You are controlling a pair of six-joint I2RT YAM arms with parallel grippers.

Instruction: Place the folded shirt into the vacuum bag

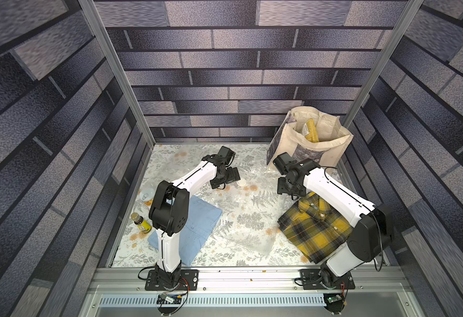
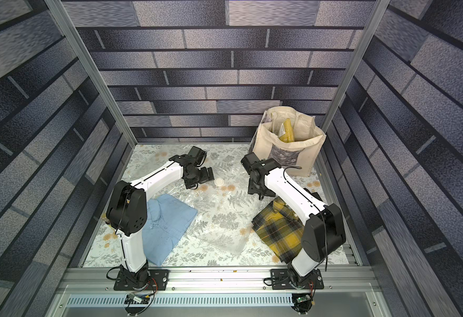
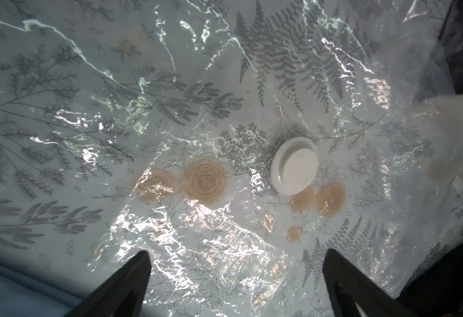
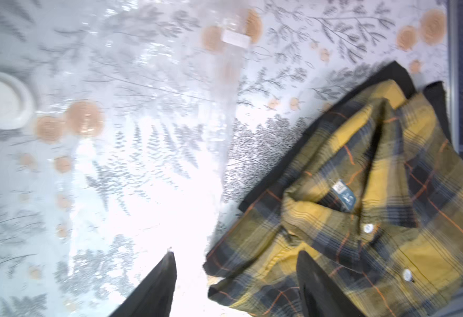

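Observation:
A clear plastic vacuum bag [image 1: 250,227] lies flat mid-table; its white round valve [image 3: 294,166] shows in the left wrist view. To its right is the yellow and black plaid shirt [image 1: 310,232], folded, collar toward the back. A folded blue shirt [image 1: 202,216] lies on the left, partly behind the left arm. My left gripper is open and empty over the bag, left of the valve. My right gripper has its fingers apart with nothing held. In its wrist view, one finger [image 4: 160,280] appears over the bag side, the other over the plaid shirt.
A beige tote [image 1: 310,150] with a yellow pack [image 1: 309,130] inside stands at the back right. A dark bottle with a yellow label [image 1: 141,222] stands at the left edge. The back left of the table is mostly clear.

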